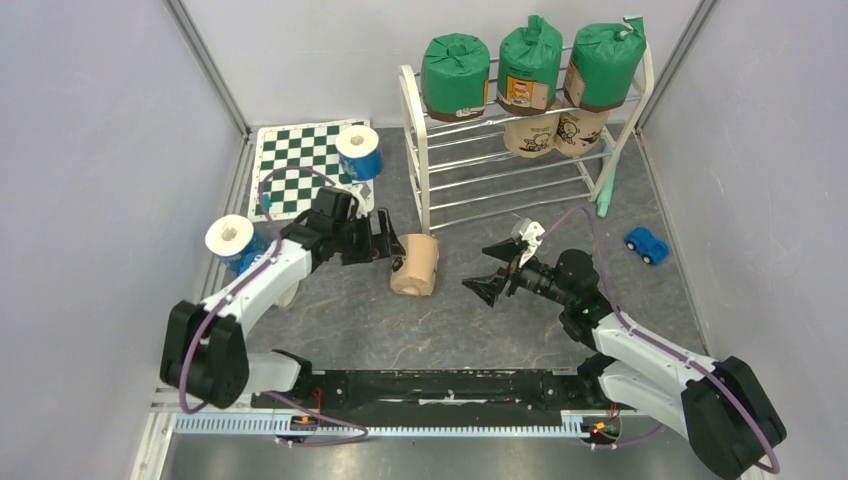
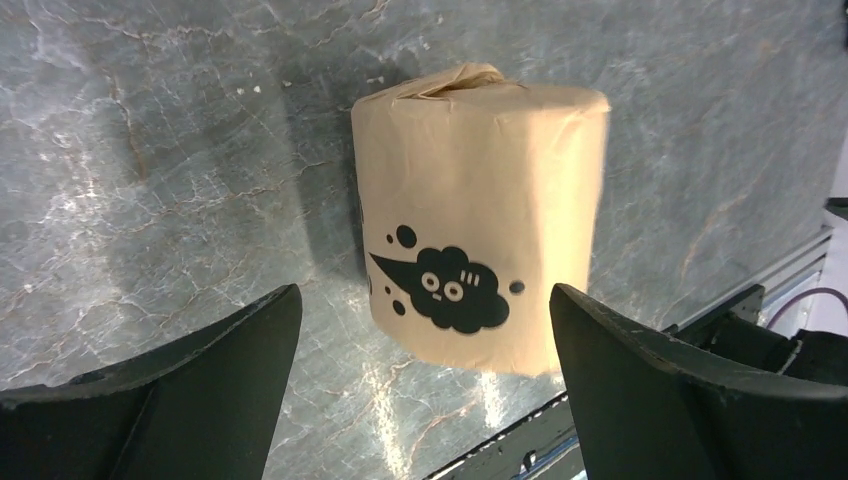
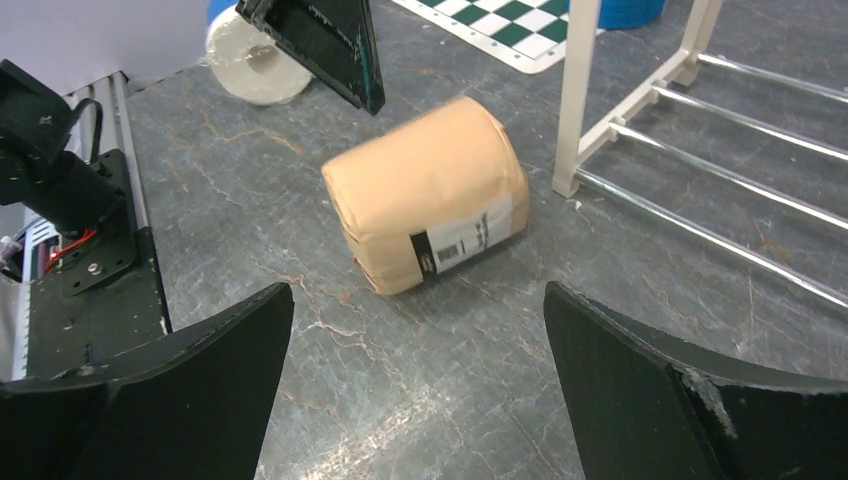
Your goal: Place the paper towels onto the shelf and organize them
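A brown-wrapped paper towel roll [image 1: 414, 265] lies on its side on the grey floor, below the shelf's left end, its barcode label showing in the right wrist view. My left gripper [image 1: 385, 235] is open just above and beside it; the roll [image 2: 470, 220] fills the middle of that wrist view. My right gripper [image 1: 495, 265] stands open to the roll's right, nothing between its fingers. The white rack shelf [image 1: 415, 140] holds three green-wrapped rolls [image 1: 530, 70] on top and two brown rolls [image 1: 578, 130] below them.
A blue-wrapped roll [image 1: 359, 160] sits on a checkerboard [image 1: 300, 160]; one more blue roll stands at the left and another lies on its side. A blue toy car [image 1: 648, 245] and mint tube [image 1: 606, 190] are at the right. Centre floor is mostly clear.
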